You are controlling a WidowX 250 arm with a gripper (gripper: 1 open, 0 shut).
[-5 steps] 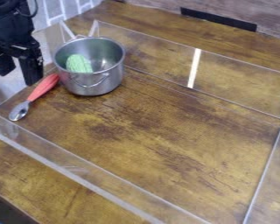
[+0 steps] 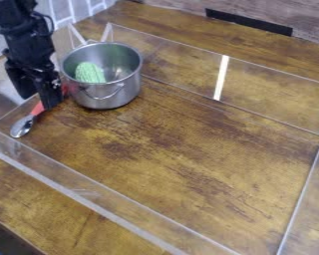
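At the left of the camera view, my black gripper (image 2: 43, 92) reaches down over a red-handled spoon whose silver bowl (image 2: 23, 126) rests on the wooden table near the left edge. The fingertips are beside or over the red handle; whether they touch it, and how far the fingers stand apart, is not clear. Just right of the gripper stands a steel pot (image 2: 112, 90) with a green corn cob (image 2: 89, 75) in it.
Clear plastic walls border the wooden table (image 2: 202, 159) along the left, back and right. The middle and right of the table are empty. A white tape strip (image 2: 221, 78) lies at the back.
My gripper has moved right and down from the left edge onto the region of the spoon's red handle, now partly hiding it. The pot looks unmoved.
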